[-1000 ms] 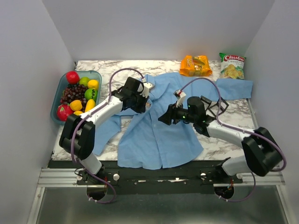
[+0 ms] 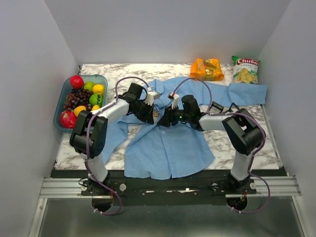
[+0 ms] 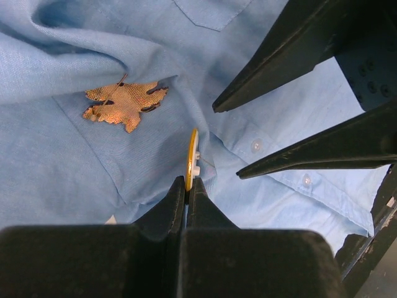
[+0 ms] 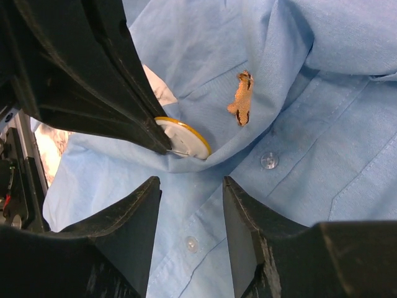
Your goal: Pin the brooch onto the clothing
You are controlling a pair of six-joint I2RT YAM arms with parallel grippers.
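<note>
The light blue shirt (image 2: 168,153) lies spread on the table. A thin round brooch (image 3: 193,158) with a yellow rim and pale back stands edge-on at the tips of my left gripper, shut on it. From the right wrist view, this brooch (image 4: 185,138) sits against a raised fold of shirt (image 4: 248,133); whether its pin enters the cloth I cannot tell. My right gripper is open below it, nothing gripped, over the button placket. A gold leaf-shaped piece (image 3: 127,103) with a thin pin across it lies on the shirt close by.
A teal basket of fruit (image 2: 58,111) stands at the left. An orange bag (image 2: 207,70) and a green chip bag (image 2: 245,70) are at the back right. Black-framed glasses (image 2: 224,106) rest behind my right arm. Both grippers are close together, leaving little room between them.
My right gripper has come in leftward, close to the left one, and stays open. The left gripper has shifted slightly down and to the right in the top view.
</note>
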